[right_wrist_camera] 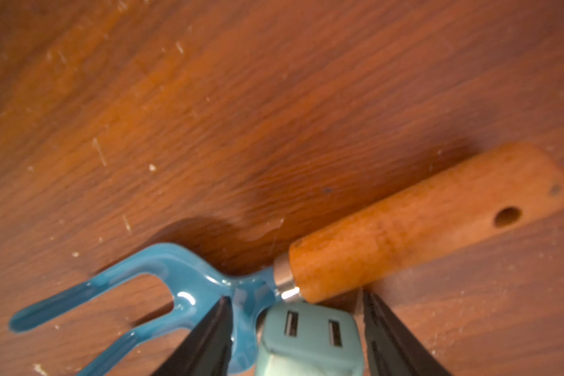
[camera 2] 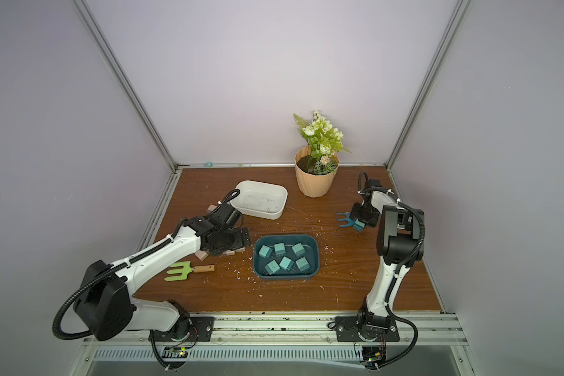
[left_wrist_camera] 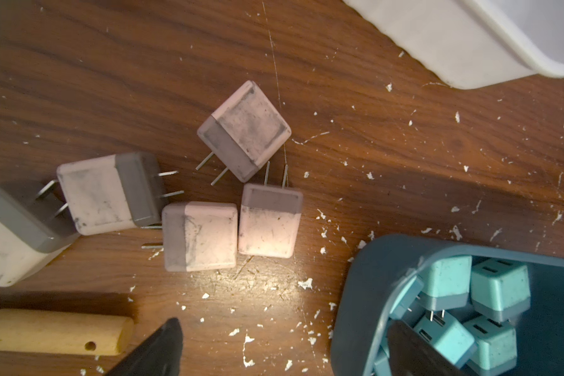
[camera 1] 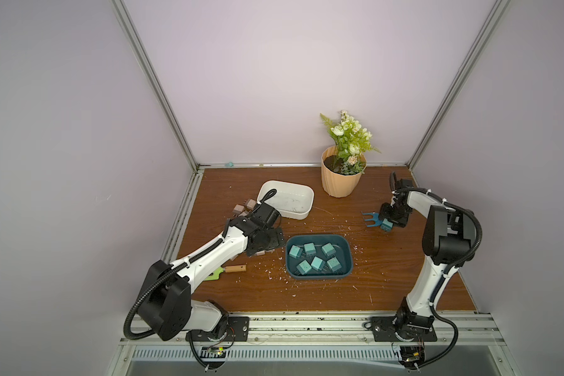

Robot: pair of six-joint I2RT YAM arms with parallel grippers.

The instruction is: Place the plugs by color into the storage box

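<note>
My right gripper stands around a teal plug (right_wrist_camera: 310, 344), a finger on each side. A small gap shows on the left; the right finger is very near the plug. This plug lies against the blue hand fork (right_wrist_camera: 197, 282). Wide open and empty, my left gripper hangs above the table between the pink plugs and the dark teal box. Several pink-and-grey plugs (left_wrist_camera: 200, 237) lie loose in the left wrist view. Inside the dark teal box (camera 1: 319, 237) are several teal plugs (camera 1: 317, 263). A white box (camera 1: 286, 199) behind it looks empty of plugs.
A potted plant (camera 1: 339, 181) stands at the back. At the left lies a green fork (camera 2: 180, 270) with a wooden handle (left_wrist_camera: 56, 332). The table between the dark teal box and the right arm is clear.
</note>
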